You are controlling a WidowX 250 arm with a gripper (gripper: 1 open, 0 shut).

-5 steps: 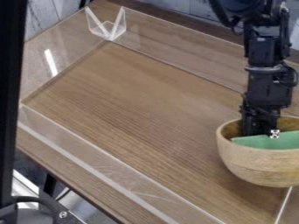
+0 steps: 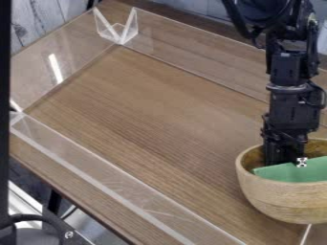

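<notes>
My black gripper (image 2: 289, 155) reaches down from the top right into a wooden bowl (image 2: 284, 201) at the right edge of the wooden table. A green object (image 2: 294, 172) lies inside the bowl, just below the gripper. The fingertips are largely hidden in the bowl and among dark parts, so whether they are open or shut does not show clearly.
The middle and left of the table (image 2: 153, 115) are bare wood, edged by clear plastic strips and walls. A dark post runs along the left edge of the view.
The bowl and gripper have shifted slightly straight toward the bottom of the view since a second ago, with the green object still in the bowl.
</notes>
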